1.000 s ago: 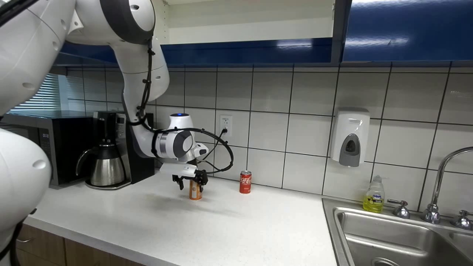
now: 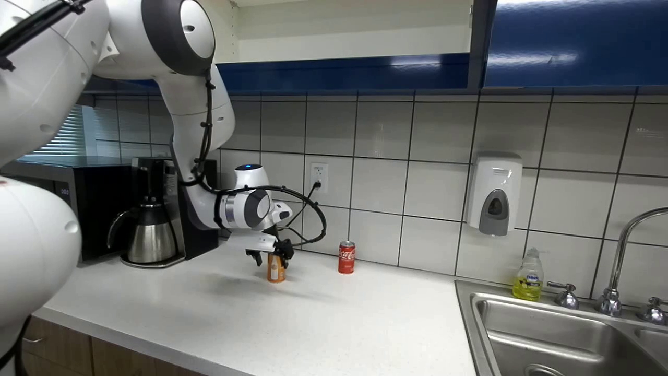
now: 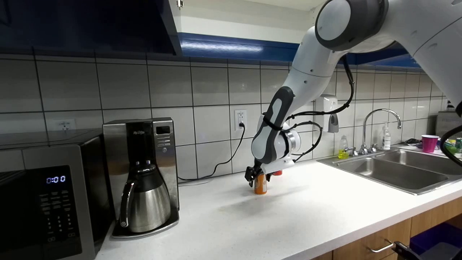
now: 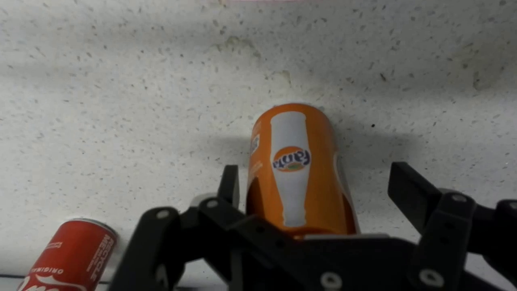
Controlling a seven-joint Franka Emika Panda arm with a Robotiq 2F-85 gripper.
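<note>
An orange Fanta can [image 4: 291, 167] stands on the white counter, its upper end partly hidden behind the gripper's black parts in the wrist view. My gripper is open around it: one finger [image 4: 230, 186] close to the can's left side, the other finger [image 4: 412, 194] with a clear gap on the right. From outside, the gripper [image 2: 269, 256] sits low over the upper part of the orange can [image 2: 276, 269]. A red Coca-Cola can [image 2: 346, 257] stands apart, nearer the tiled wall; in the wrist view this red can [image 4: 72, 254] shows at lower left.
A coffee maker [image 3: 166, 143] with a steel carafe [image 3: 149, 199] and a microwave [image 3: 52, 208] stand at one end of the counter. Toward the other end is a sink [image 2: 557, 332] with a soap bottle [image 2: 528, 279]. The counter's front stretch [image 2: 300, 332] is clear.
My arm and gripper have lowered slightly and shifted a little. Both cans stand where they were.
</note>
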